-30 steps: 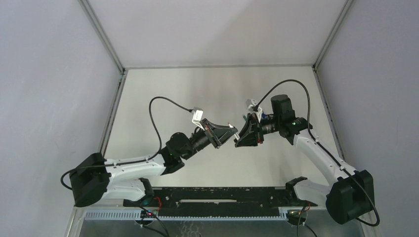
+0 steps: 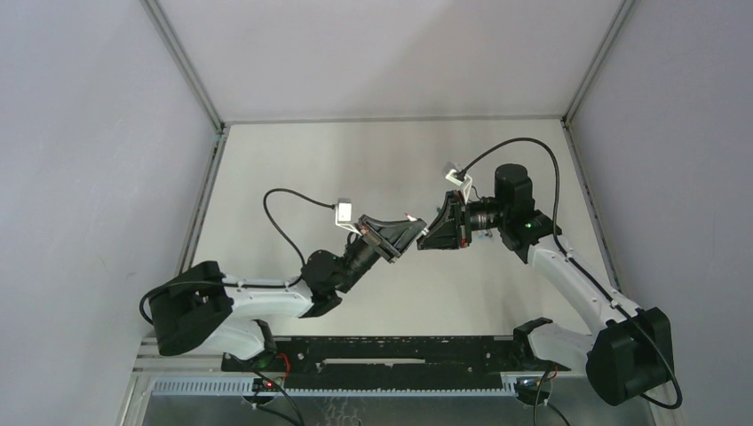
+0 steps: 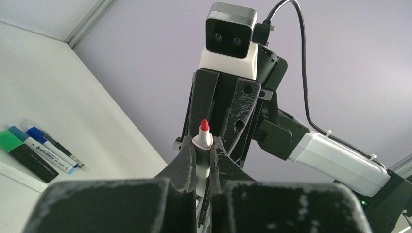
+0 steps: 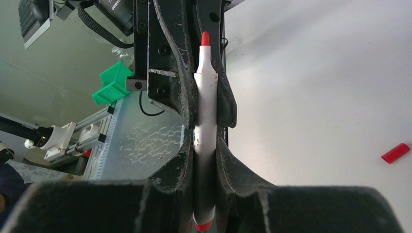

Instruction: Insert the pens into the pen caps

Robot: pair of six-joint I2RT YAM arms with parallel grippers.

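Note:
A white marker (image 4: 205,121) with a bare red tip stands lengthwise between both grippers in the right wrist view. My left gripper (image 2: 420,232) is shut around its upper barrel, and my right gripper is shut on the same barrel lower down. The two sets of fingertips sit very close together above the table. In the left wrist view the red tip of the marker (image 3: 203,138) points up out of the left fingers. A loose red cap (image 4: 396,153) lies on the white table, apart from both grippers.
On the table in the left wrist view lie a green-capped black marker (image 3: 31,159), a blue-and-white marker (image 3: 48,155), a blue-capped pen (image 3: 51,144) and a darker slim one beside them. Much of the tabletop (image 2: 373,293) is bare.
Over the last second both wrists have turned and shifted slightly, the left arm tilting and the right gripper rising a little in the picture.

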